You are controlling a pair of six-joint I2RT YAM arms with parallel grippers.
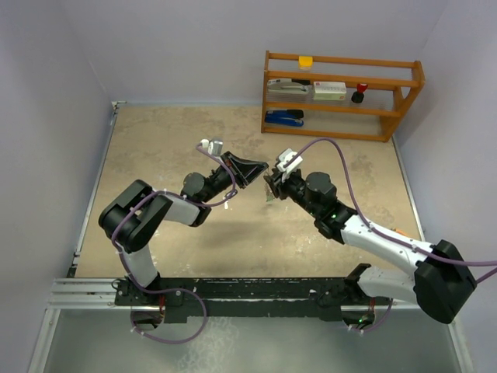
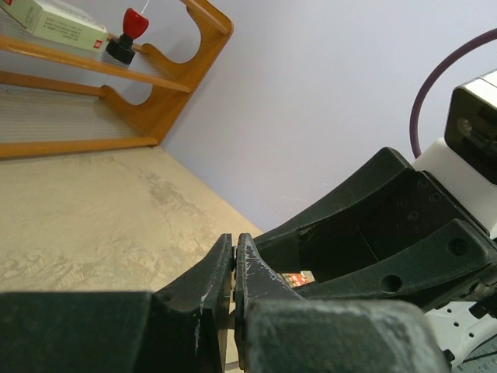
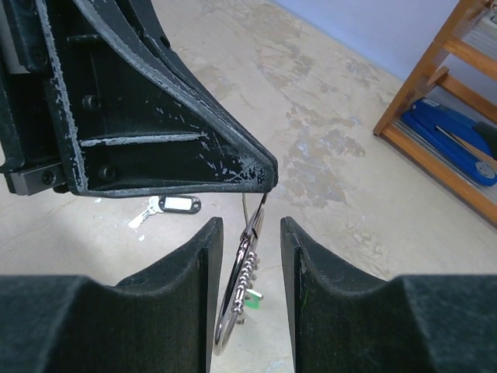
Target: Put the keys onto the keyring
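My left gripper is shut, and in the right wrist view a thin wire loop (image 3: 245, 203) hangs from its fingertip. Below that hangs a shiny metal piece (image 3: 239, 289), seen nearly edge-on with a row of small round knobs showing; a small green piece (image 3: 254, 298) shows behind it. My right gripper stands open, its fingers on either side of the hanging loop and metal piece, with no clear contact. A key (image 3: 179, 204) with a dark, white-labelled tag lies on the table apart from the grippers. In the top view, the hanging items are mostly hidden between the grippers.
A wooden shelf (image 1: 342, 134) stands at the back right, holding a white box (image 1: 329, 91) and a blue stapler (image 1: 285, 118). A small orange item (image 1: 400, 232) lies by the right edge. The table's left and front stretches are clear.
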